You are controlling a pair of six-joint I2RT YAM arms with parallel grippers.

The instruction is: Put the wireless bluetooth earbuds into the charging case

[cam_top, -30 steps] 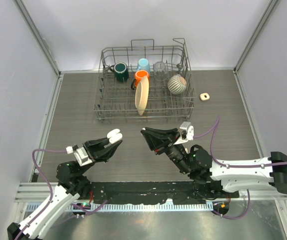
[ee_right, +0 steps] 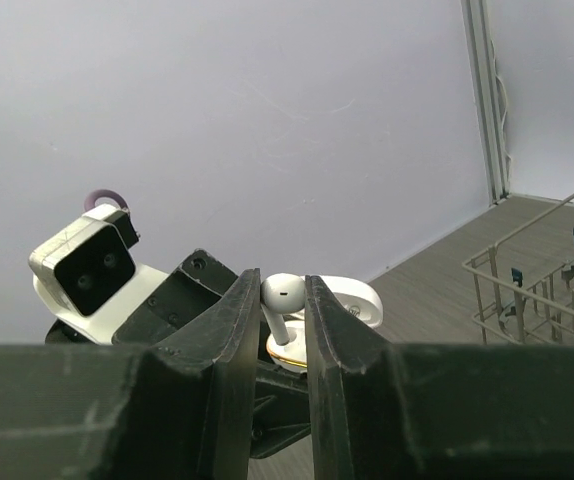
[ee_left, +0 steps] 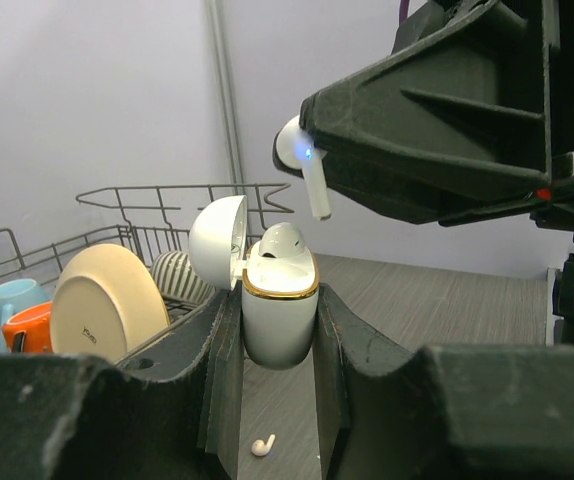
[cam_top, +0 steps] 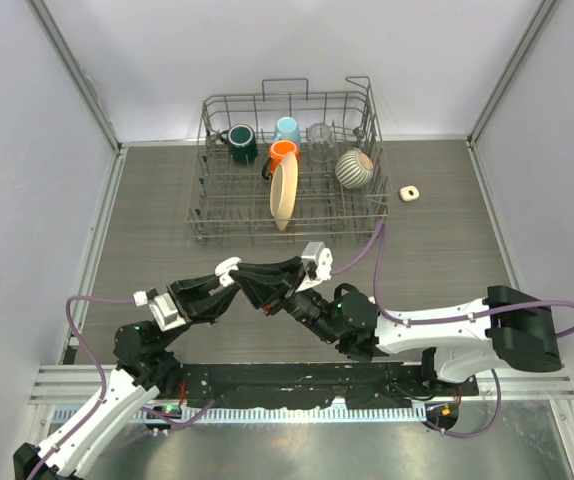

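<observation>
My left gripper [cam_top: 225, 280] is shut on the white charging case [ee_left: 279, 318], whose lid stands open to the left and whose body has a gold rim. My right gripper [cam_top: 241, 276] is shut on a white earbud [ee_right: 283, 293], held stem down just above the case. In the left wrist view this earbud's stem hangs above and right of the case opening, a small blue light on it. Another loose earbud [ee_left: 262, 447] lies on the grey surface below.
A wire dish rack [cam_top: 207, 215] with mugs, a bowl and an upright plate [cam_top: 283, 190] stands at the back. A small white object [cam_top: 409, 193] lies right of it. Grey surface is bare at the left side; walls surround it.
My right gripper has moved left with the earbud, from well apart to right over the case. The left arm has stayed where it was.
</observation>
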